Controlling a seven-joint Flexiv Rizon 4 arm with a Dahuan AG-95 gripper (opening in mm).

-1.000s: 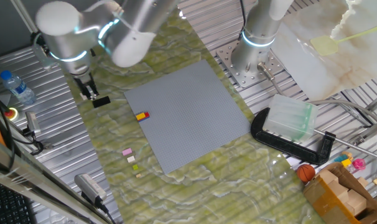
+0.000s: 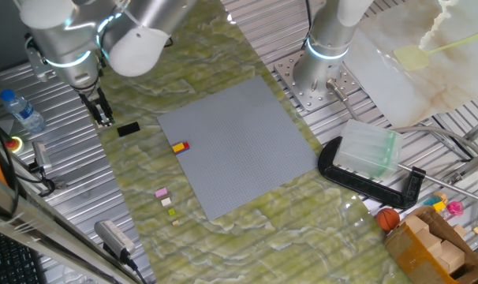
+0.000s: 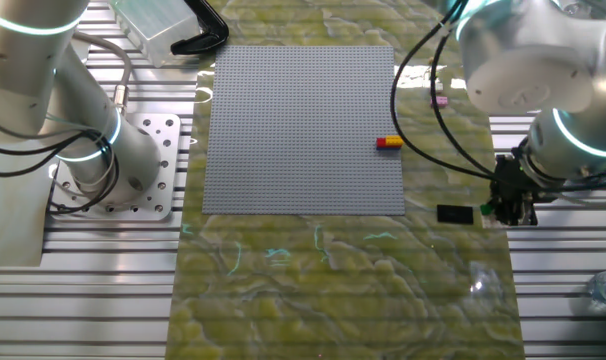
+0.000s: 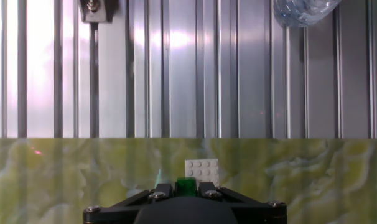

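Note:
The grey baseplate (image 2: 239,150) lies on the green marbled mat, with a red, yellow and blue brick stack (image 2: 181,147) at its left edge. My gripper (image 2: 103,123) is over the mat's left border, beside a flat black piece (image 2: 128,128). In the wrist view, a small translucent green brick (image 4: 186,185) sits between the close-set fingers, which look shut on it. Just beyond it, a pale studded brick (image 4: 202,168) is held along with it, its near part hidden behind the gripper. In exterior view 2, dark fingers and cables cover most of the grip.
Pink (image 2: 161,192), white (image 2: 166,202) and lime (image 2: 172,212) bricks lie in a row left of the baseplate. A water bottle (image 2: 23,110) stands on the slatted table at left. A black clamp (image 2: 365,183) and my own arm's base (image 2: 311,79) flank the plate's right side.
My gripper has shifted left in exterior view 1, away from the black piece, and the arm above it has moved left and up. The bricks and baseplate have stayed put.

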